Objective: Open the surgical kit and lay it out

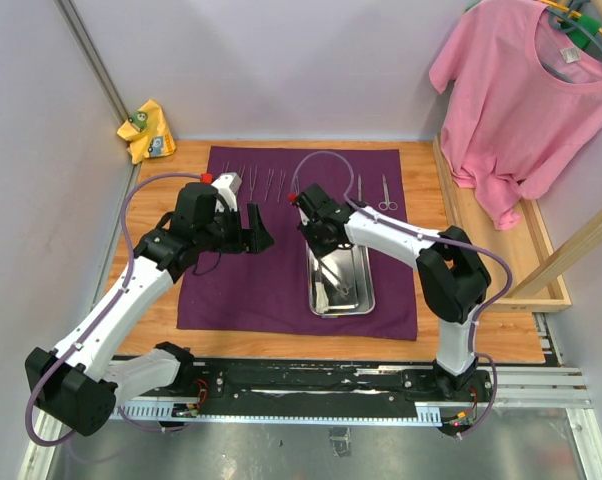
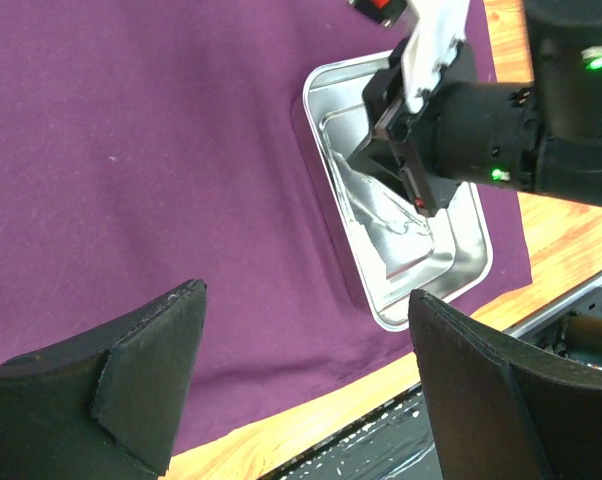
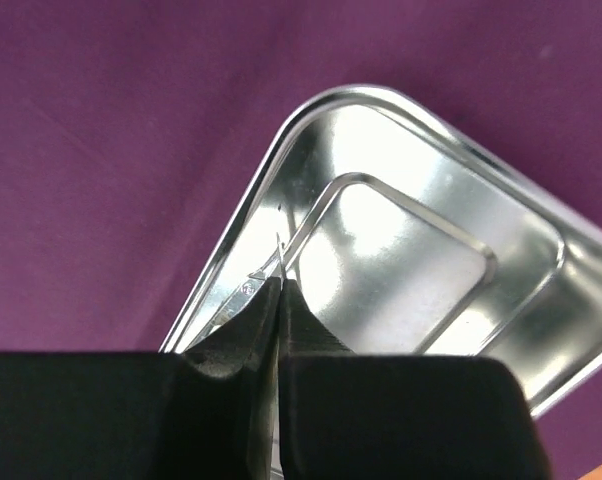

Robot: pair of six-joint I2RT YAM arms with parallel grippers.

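Observation:
The metal tray (image 1: 369, 300) lies on the purple cloth (image 1: 236, 300). Inside it, toward its front, are a pale flat item (image 1: 321, 298) and a ring-handled tool (image 1: 344, 287). Over the tray's left part, my right gripper is shut; a thin pointed tip (image 3: 279, 250) shows right at its fingertips, with a shiny metal piece (image 3: 243, 292) beside them. Whether that tip is held or lies beneath, I cannot tell. My left gripper (image 1: 258, 228) stands open above the cloth, left of the tray, nothing between its fingers.
Along the cloth's back edge lie several slim instruments (image 1: 252, 183) and two scissors (image 1: 359, 192), spaced in a row. A yellow bag (image 1: 148, 132) sits at back left, a wooden stand (image 1: 521, 265) at right. Cloth left of the tray is bare.

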